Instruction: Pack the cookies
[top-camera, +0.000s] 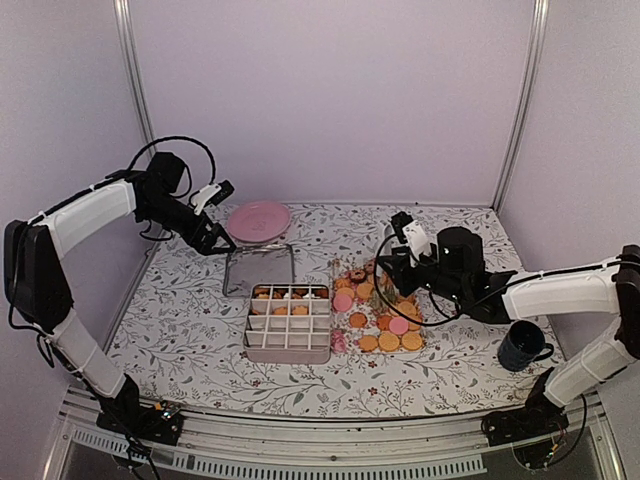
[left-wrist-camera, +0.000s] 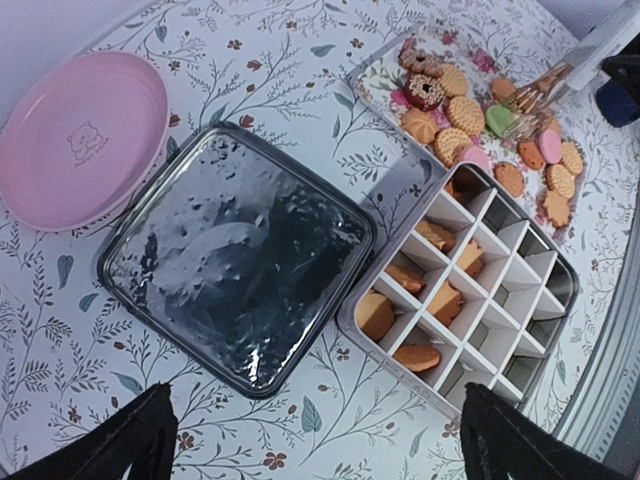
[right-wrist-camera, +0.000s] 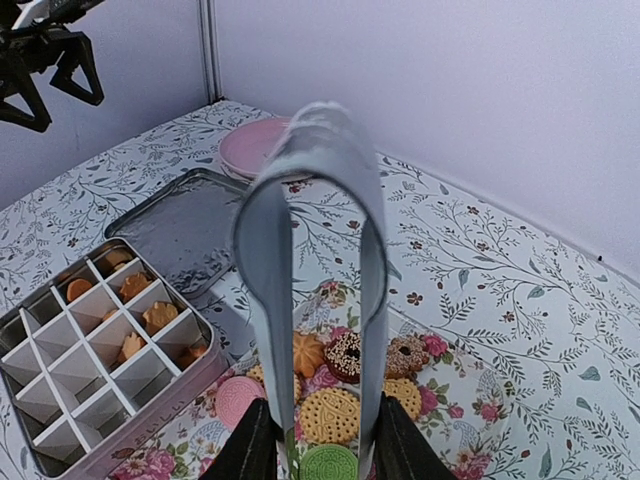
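My right gripper (top-camera: 388, 266) is shut on clear tongs (left-wrist-camera: 545, 90), a finger on each outer side. In the right wrist view the tongs' two legs stand apart on either side of a green round cookie (right-wrist-camera: 328, 463); whether they touch it I cannot tell. Assorted cookies (top-camera: 389, 341) lie on a flowered sheet (right-wrist-camera: 470, 400). Left of them stands the divided box (top-camera: 288, 354); several of its compartments hold cookies (left-wrist-camera: 375, 316), while others at the near side are empty. High over the left of the table, my left gripper hangs open and empty.
Behind the box lies a dark rectangular lid or tray (left-wrist-camera: 235, 260), empty, with a pink plate (top-camera: 258, 221) beyond it. A dark mug (top-camera: 523, 345) stands at the right, near the right arm. The table's left and far right are clear.
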